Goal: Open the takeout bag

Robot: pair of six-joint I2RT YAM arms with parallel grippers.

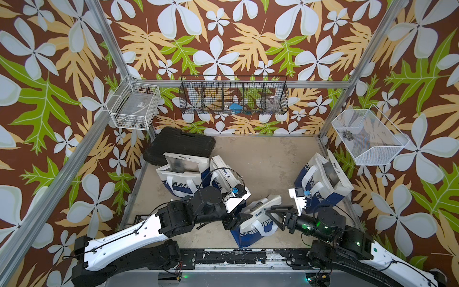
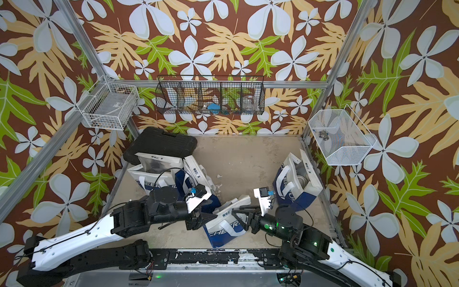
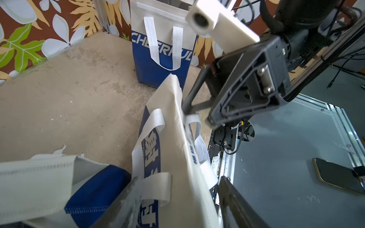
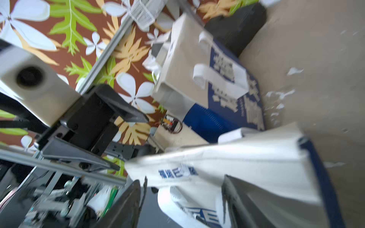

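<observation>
A white-and-blue takeout bag with white handles leans at the front centre of the table. My left gripper is at its left end; in the left wrist view the fingers stand apart on either side of the folded cream top. My right gripper is at the bag's right end; in the right wrist view its blurred fingertips stand apart at the printed top edge. Whether either touches the bag is unclear.
More bags stand at the left and right. A black case lies at back left. Wire baskets hang on the frame. The back middle of the table is clear.
</observation>
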